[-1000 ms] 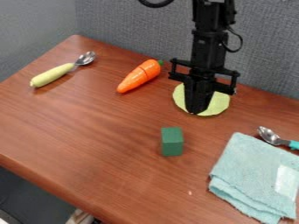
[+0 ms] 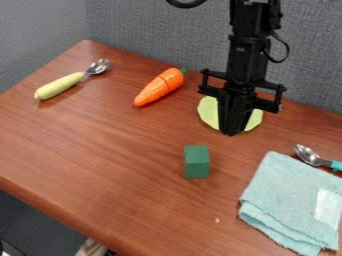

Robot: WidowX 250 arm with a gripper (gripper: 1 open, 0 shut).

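My black gripper (image 2: 234,121) hangs over the pale green round plate (image 2: 210,108), at the back right of the wooden table, and covers much of it. Whether its fingers are apart or closed I cannot tell, nor whether anything is between them. An orange carrot (image 2: 160,87) lies left of the plate. A green block (image 2: 197,162) stands in front of it.
A spoon with a pale yellow handle (image 2: 59,86) lies at the far left. A folded light blue cloth (image 2: 286,205) and another spoon (image 2: 307,155) lie at the right. The left front of the wooden table (image 2: 107,170) is clear.
My gripper has moved slightly right over the plate since a second ago. The objects on the table look unmoved.
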